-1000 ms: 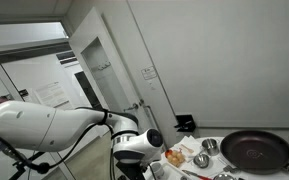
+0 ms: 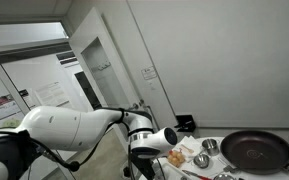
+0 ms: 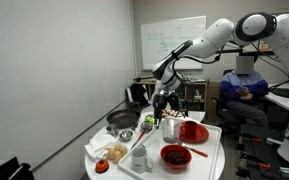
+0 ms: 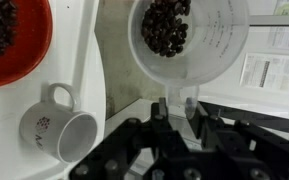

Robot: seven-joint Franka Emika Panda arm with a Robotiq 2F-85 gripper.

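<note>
A clear measuring cup (image 4: pixel 214 52) with dark coffee beans (image 4: pixel 165 27) in its bottom fills the upper middle of the wrist view. My gripper is shut on its handle. To the left lies a red bowl (image 4: pixel 46 42) holding more dark beans, with a white mug (image 4: pixel 59 127) below it in that view. From the second exterior view, the gripper (image 3: pixel 159 117) is above the table, behind the red bowl (image 3: pixel 193 165) and the mug (image 3: pixel 139 158). The arm's wrist hides the fingers in the first exterior view.
A red plate (image 3: pixel 196 132) lies behind the bowl. A dark frying pan (image 2: pixel 256 151), metal cups (image 2: pixel 210 146) and food items (image 2: pixel 177 157) occupy the far end of the table. In the wrist view, the cup is beyond the white table's edge (image 4: pixel 92 75), over the floor.
The arm's wrist has shifted right in the first exterior view, towards the pan side, rising slightly. The pan and metal cups have stayed where they were.
</note>
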